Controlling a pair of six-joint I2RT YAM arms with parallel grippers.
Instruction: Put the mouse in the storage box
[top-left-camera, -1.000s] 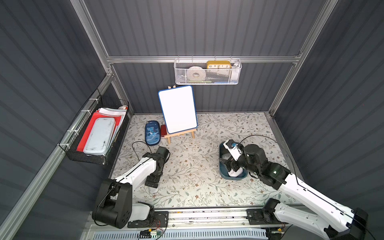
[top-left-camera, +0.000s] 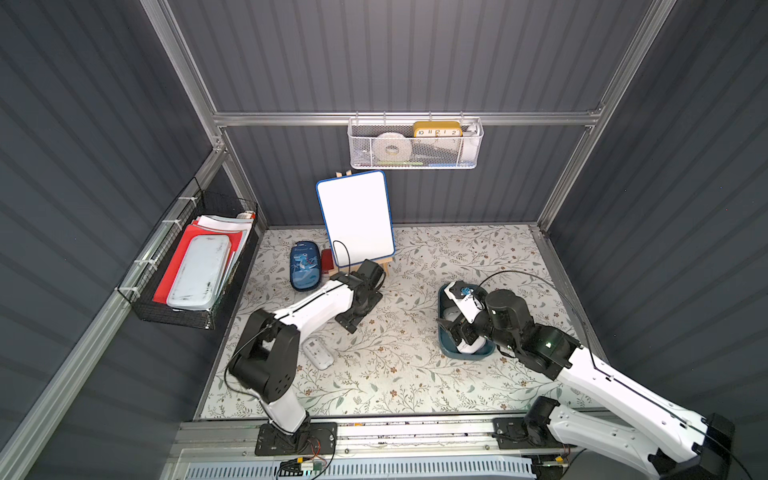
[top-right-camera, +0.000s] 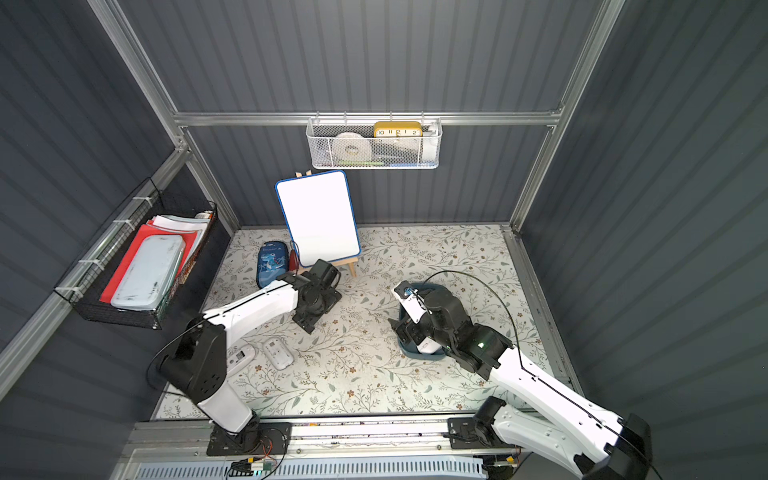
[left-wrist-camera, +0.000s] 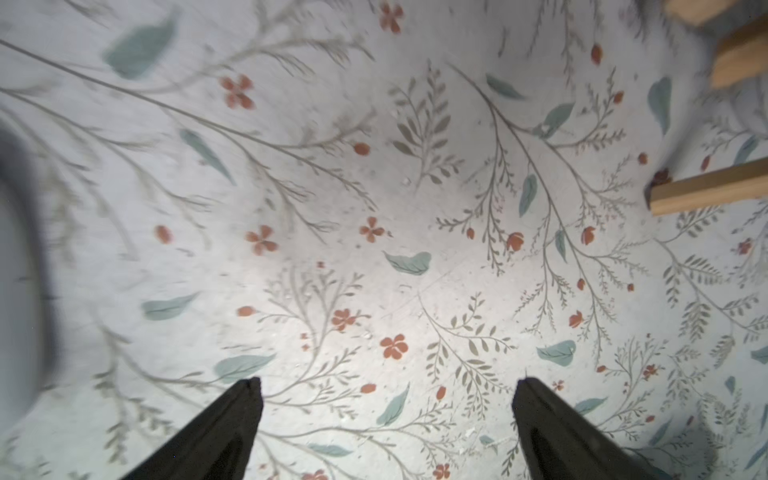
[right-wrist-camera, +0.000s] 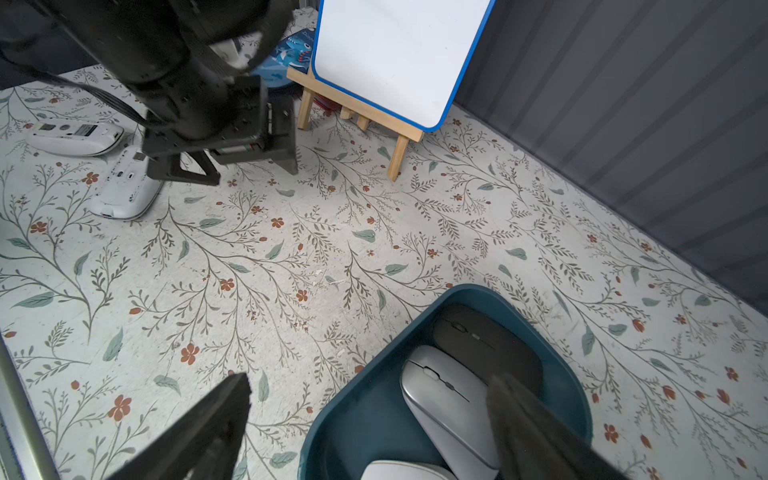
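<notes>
Three mice lie in the blue-green storage box (right-wrist-camera: 352, 440) in the right wrist view: a black mouse (right-wrist-camera: 488, 344), a silver mouse (right-wrist-camera: 448, 400) and a white mouse (right-wrist-camera: 404, 470), cut by the lower edge. Over that box my right gripper stands open, its right finger (right-wrist-camera: 532, 424) hiding part of the silver mouse. Two white mice show upside down on the open table. Nothing is between the fingers of my left gripper, which is open above bare patterned tabletop, left of the box and in front of the easel.
Two white upside-down mice lie at the left, one partly behind the left arm (top-right-camera: 240, 360). The whiteboard (top-left-camera: 356, 216) on its easel and a blue case (top-left-camera: 305, 265) stand behind. Tabletop between left gripper and box is clear.
My left gripper has moved away from the front left, rightward and toward the easel, uncovering a white mouse. The right arm and the box have stayed put.
</notes>
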